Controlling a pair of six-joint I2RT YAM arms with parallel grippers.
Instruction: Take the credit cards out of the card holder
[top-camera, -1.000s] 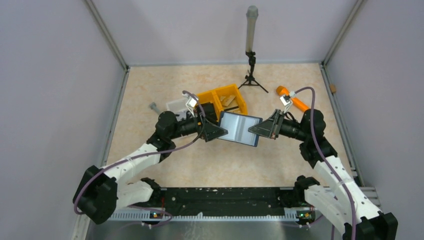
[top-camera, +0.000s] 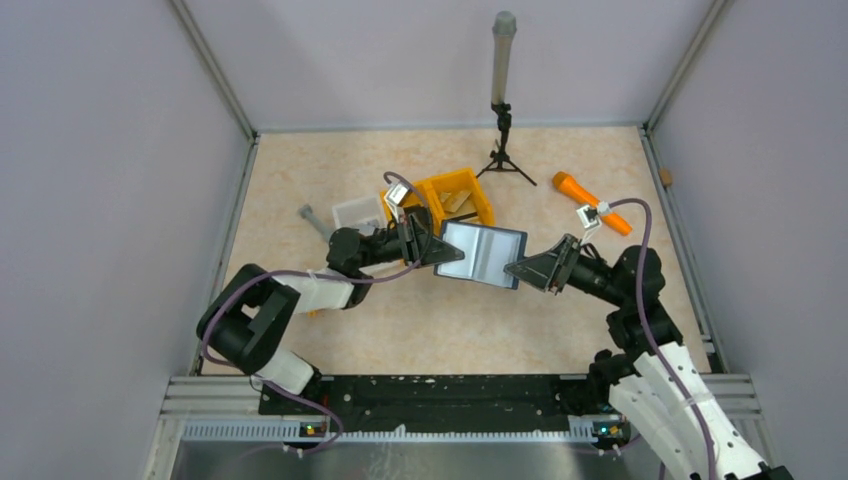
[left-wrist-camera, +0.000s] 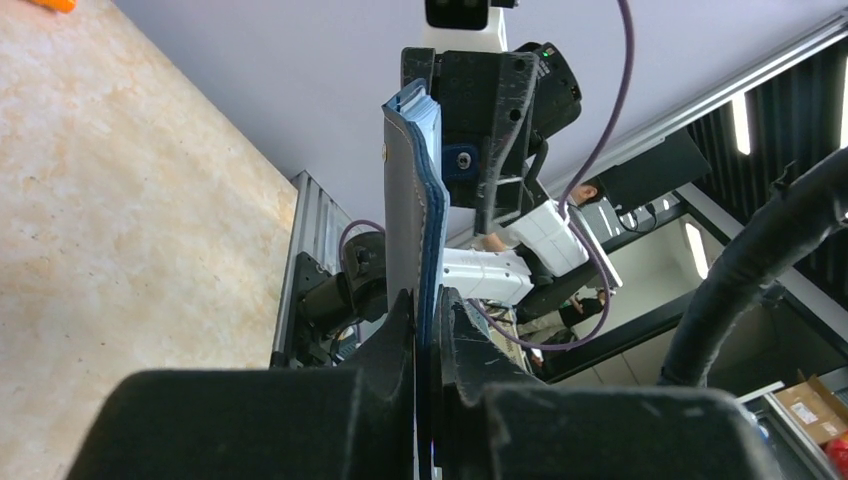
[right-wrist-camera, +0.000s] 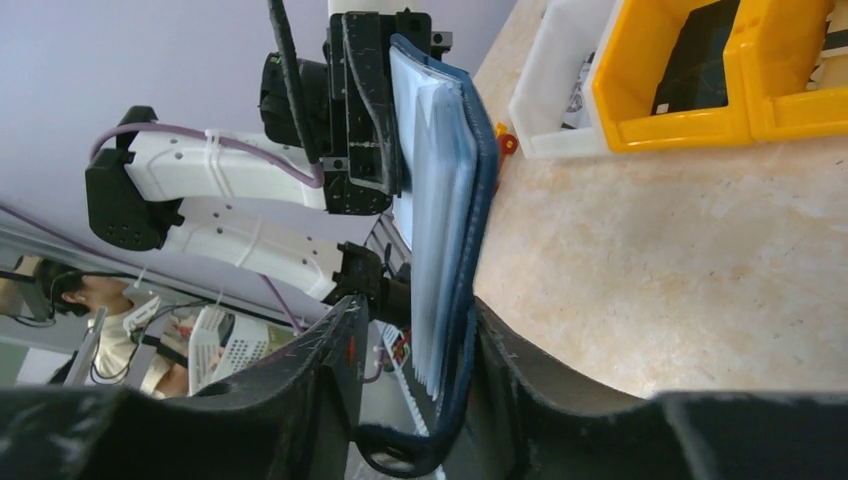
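Note:
Between the two arms, raised above the table, is the blue card holder (top-camera: 485, 252), spread so that its pale inner sleeves show in the top view. My left gripper (top-camera: 460, 255) is shut on its left edge; in the left wrist view the holder (left-wrist-camera: 403, 215) stands edge-on between the fingers. At the opposite edge, my right gripper (top-camera: 513, 268) has its fingers parted around the holder (right-wrist-camera: 478, 190), with a gap beside the near finger (right-wrist-camera: 345, 335) in the right wrist view. Single cards cannot be told apart from the sleeves.
Behind the left gripper stand yellow bins (top-camera: 478, 190) and a white bin (top-camera: 358, 210). An orange flashlight (top-camera: 570, 187) lies at the back right, and a small tripod (top-camera: 501, 150) stands at the back. The front middle of the table is clear.
My left arm's elbow has swung right and back, its gripper keeping the holder's left edge. The right gripper has shifted slightly right, towards the holder's outer edge. The holder has moved little.

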